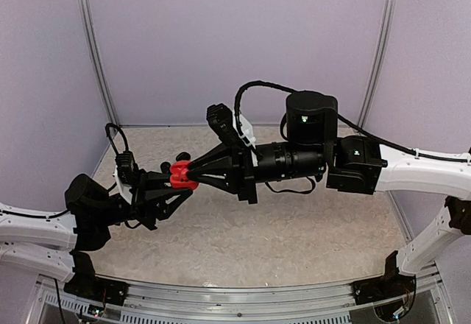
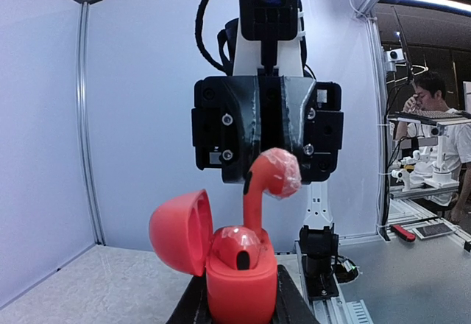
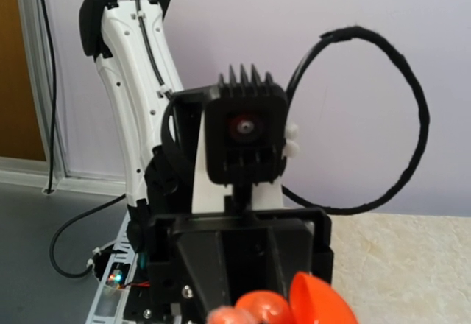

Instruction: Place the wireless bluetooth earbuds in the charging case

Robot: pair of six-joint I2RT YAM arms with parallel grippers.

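Observation:
The red charging case stands upright in my left gripper, which is shut on it; the lid is swung open to the left. Inside sits a rounded glossy red earbud with a black oval mark. A second red earbud is over the right side of the case, its head up and its stem pointing down, the lower end at the opening. My right gripper is shut on this earbud, whose head shows at the bottom of the right wrist view. The right fingertips are largely hidden there.
Both grippers meet above the left part of the pale tabletop, which is bare except for two small black objects just behind them. Light panels close off the back and sides. A metal rail runs along the front. Cables loop from both wrists.

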